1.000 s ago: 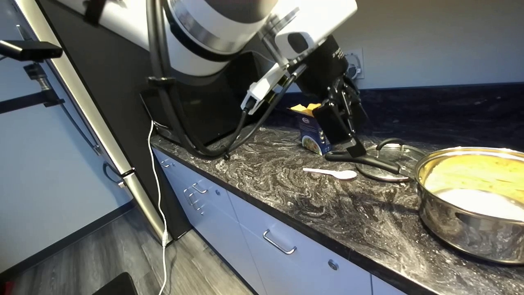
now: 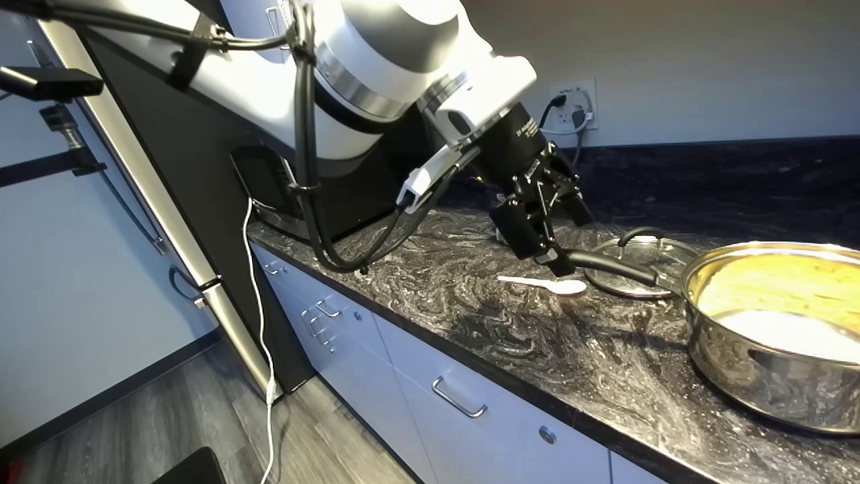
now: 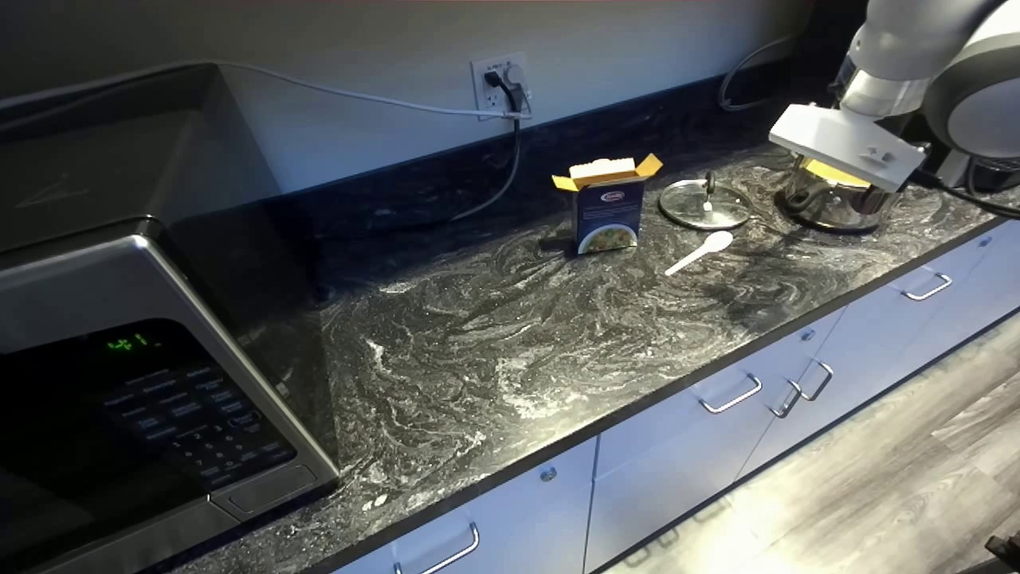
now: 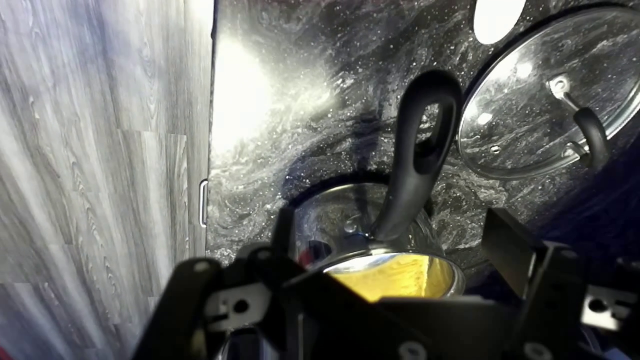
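A steel pot (image 2: 758, 379) with yellow contents stands on the dark counter at the right of exterior view 1. Its black handle (image 4: 414, 156) points up and away from the pot in the wrist view. My gripper is open, its fingers (image 4: 508, 252) wide apart with the pot's black handle between them in the wrist view. In exterior view 1, the gripper (image 2: 549, 230) overlaps the free end of the handle; whether they touch cannot be told. The glass lid (image 2: 629, 282) lies beside the pot. A white spoon (image 2: 564, 286) rests on the counter near the lid.
An open blue box (image 3: 609, 220) stands near the wall, left of the lid in exterior view 2. A microwave (image 3: 172, 383) takes up that view's left end. Bare counter (image 3: 459, 354) lies between the microwave and the spoon. A wall outlet (image 3: 502, 86) holds plugged cords.
The arm and gripper have shifted slightly left in exterior view 1, and the gripper's tilt has changed. The blue box, visible before, is now hidden behind the gripper. Pot, lid and spoon stayed put.
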